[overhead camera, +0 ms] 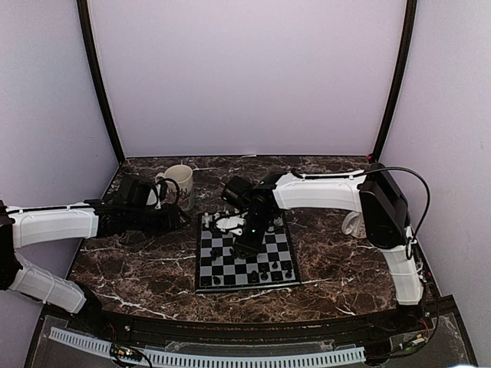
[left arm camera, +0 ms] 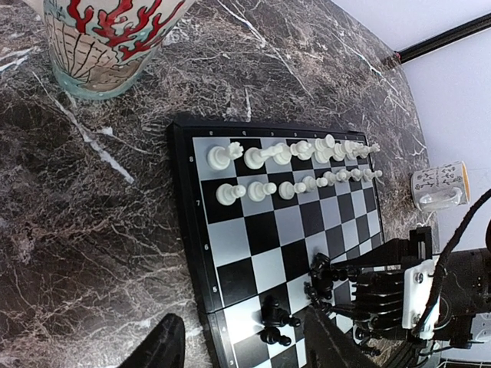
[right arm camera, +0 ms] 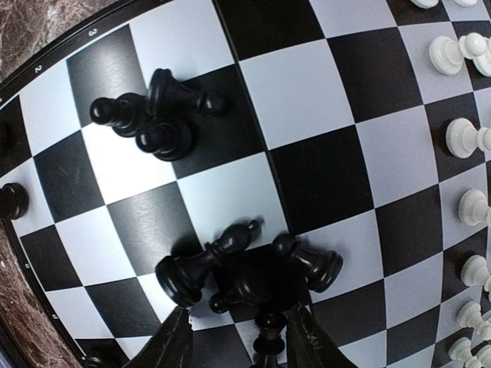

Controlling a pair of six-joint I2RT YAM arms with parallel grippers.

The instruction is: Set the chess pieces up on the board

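Note:
The chessboard (overhead camera: 280,249) lies on the marbled table. Two rows of white pieces (left arm camera: 259,191) stand along its far side in the left wrist view. Several black pieces are loose mid-board: a tall black piece (right arm camera: 188,272) and a black pawn (right arm camera: 321,268) lie tipped over in one cluster. A second black cluster (right arm camera: 165,139) sits closer to the near edge. Low above the first cluster, my right gripper is open; a black piece (right arm camera: 269,335) shows between its fingertips, not clamped. My left gripper (overhead camera: 182,219) hangs open and empty left of the board.
A patterned mug (overhead camera: 180,181) stands behind the left gripper. Another mug (overhead camera: 354,224) is at the right, partly behind the right arm. A few black pieces (right arm camera: 14,201) stand on the board's near edge. Table left of the board is bare but for the patterned mug.

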